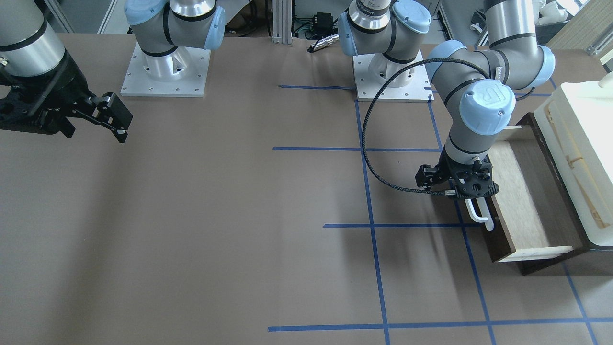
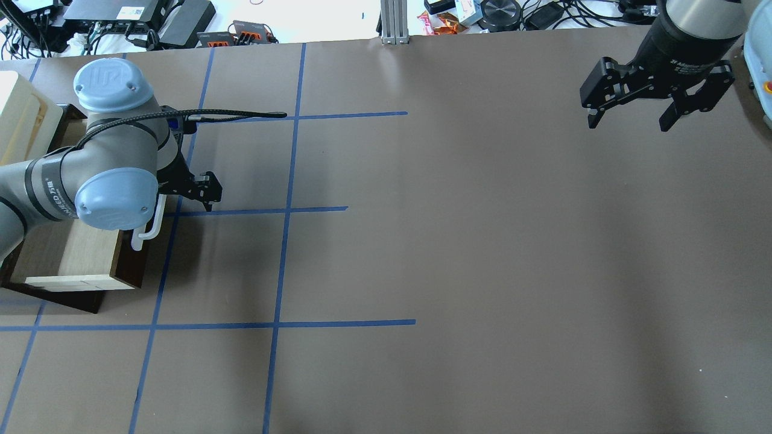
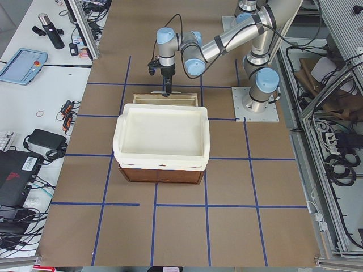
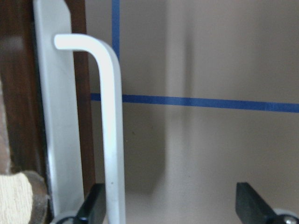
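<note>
A wooden box with a pulled-out drawer [image 1: 531, 218] stands on the taped table at the right of the front view, a white plastic tray [image 3: 161, 137] on top of it. The drawer's front carries a white handle [image 4: 112, 121]. My gripper hangs right over that handle with its fingertips open. In the left wrist view the handle's bar runs vertically between the fingertips, close to the left one; whether they touch is unclear.
Another arm's black gripper [image 1: 97, 118] is at the left of the front view. Further arm bases stand at the back. The middle of the table [image 2: 470, 217] is bare.
</note>
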